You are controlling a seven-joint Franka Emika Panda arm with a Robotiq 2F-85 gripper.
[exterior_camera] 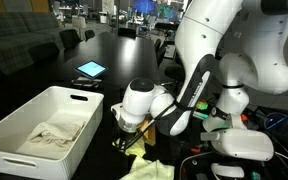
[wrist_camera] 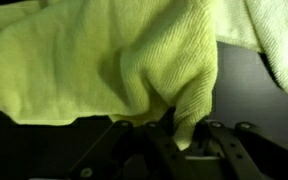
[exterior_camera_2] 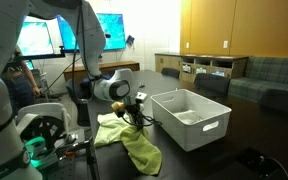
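A yellow-green cloth [wrist_camera: 134,60] is pinched in my gripper, whose fingers show at the bottom of the wrist view. From the gripper [exterior_camera_2: 136,116] the cloth [exterior_camera_2: 139,152] hangs down toward the dark table in exterior view 2. A paler second cloth [exterior_camera_2: 114,128] lies on the table beside it and shows at the upper right of the wrist view. The white box [exterior_camera: 14,158] stands to one side of the gripper, with a crumpled cream cloth [exterior_camera: 54,136] inside it.
A lit tablet [exterior_camera: 91,69] lies on the table beyond the box. The long dark tabletop [exterior_camera: 119,50] is largely clear behind. In exterior view 2, a grey sofa [exterior_camera_2: 264,85] stands in the background.
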